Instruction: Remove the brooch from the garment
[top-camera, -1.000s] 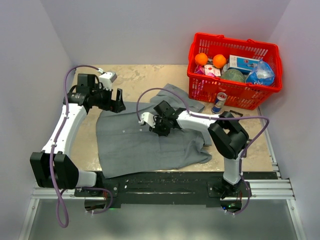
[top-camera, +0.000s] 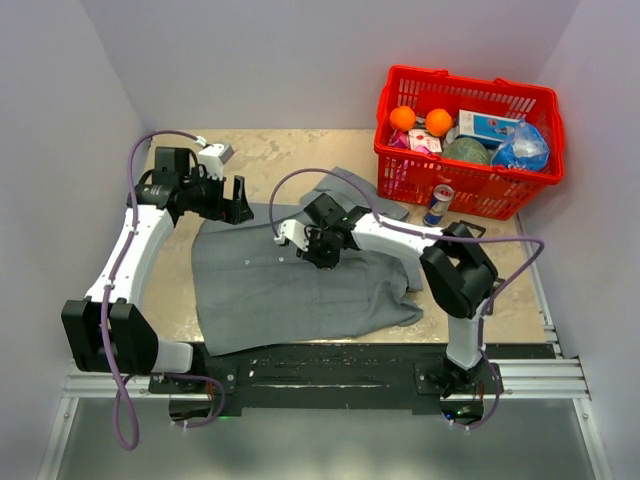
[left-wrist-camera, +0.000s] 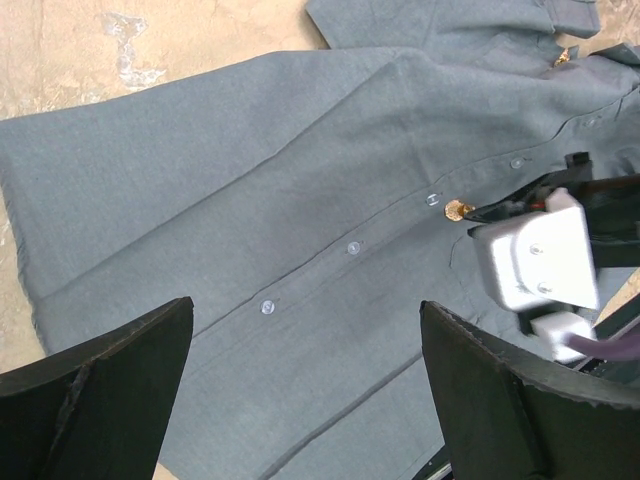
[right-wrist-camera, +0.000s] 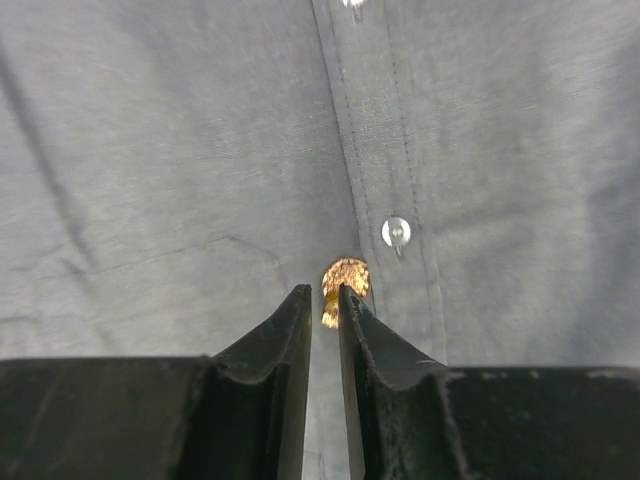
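Note:
The round gold brooch (right-wrist-camera: 346, 274) lies against the grey garment (right-wrist-camera: 200, 180), beside the stitched button strip. My right gripper points down at it, its fingers only a narrow gap apart. The brooch shows at the fingertips and partly in that gap, with its lower right hidden behind one finger. In the left wrist view, the brooch (left-wrist-camera: 458, 210) is right at the tip of the right gripper. My left gripper (top-camera: 240, 202) stands open over the garment's upper left corner, with nothing between its wide-spread fingers (left-wrist-camera: 110, 390).
A red basket (top-camera: 470, 180) with fruit and packages stands at the back right, a can (top-camera: 438, 204) before it. Clear buttons (left-wrist-camera: 353, 248) run along the garment's strip. Bare table (top-camera: 290, 150) shows behind the garment.
My right gripper rose slightly. The left arm has hardly moved.

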